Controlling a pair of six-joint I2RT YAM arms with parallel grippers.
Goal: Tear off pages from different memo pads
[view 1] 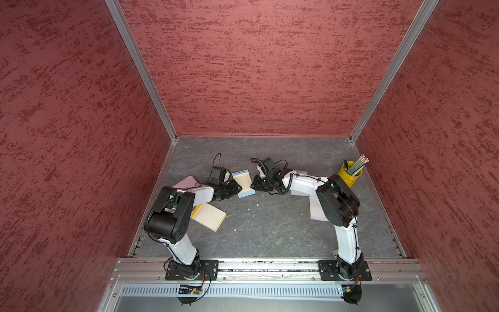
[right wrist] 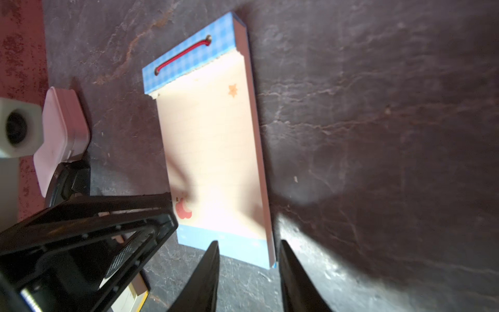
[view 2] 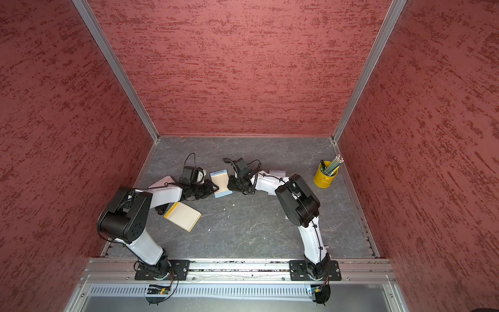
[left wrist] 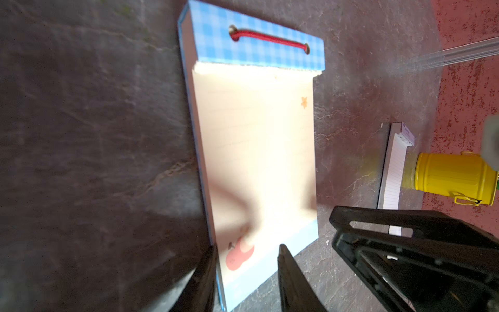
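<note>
A memo pad with a blue gingham binding, red cord and cream top page lies flat between my grippers, a torn edge below the binding. My left gripper is at the pad's lower left, fingers apart, nothing seen held. My right gripper is at the lower right edge in its wrist view; its fingertips stand either side of that edge, and whether it grips the pad is hard to tell. A yellow-bound pad lies nearer the front left.
A pink box is at the left. Pale pads and a yellow pencil cup are at the right. The middle front of the table is clear.
</note>
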